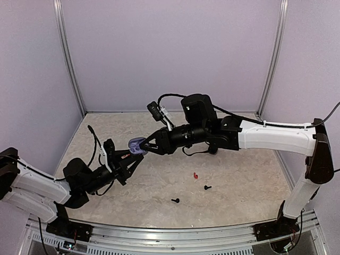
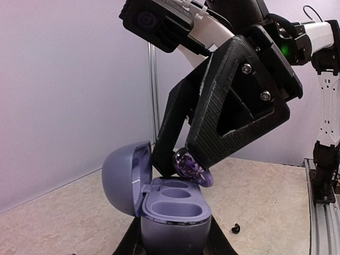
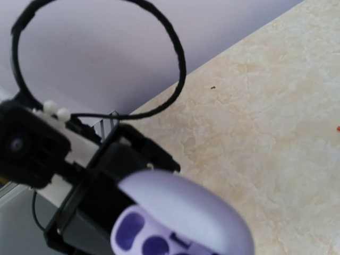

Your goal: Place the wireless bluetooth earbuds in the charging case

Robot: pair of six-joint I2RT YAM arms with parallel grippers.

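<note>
The open lavender charging case is held upright by my left gripper, shut on it, its empty-looking slots facing up and its lid raised. Just above the case, my right gripper holds a shiny purple earbud between its fingertips, over the rear part of the case beside the lid. In the top view both grippers meet at the case, which partly hides behind the right gripper's fingers.
On the table lie small black pieces and a red one. A dark round object sits behind the right arm. The front of the table is mostly clear.
</note>
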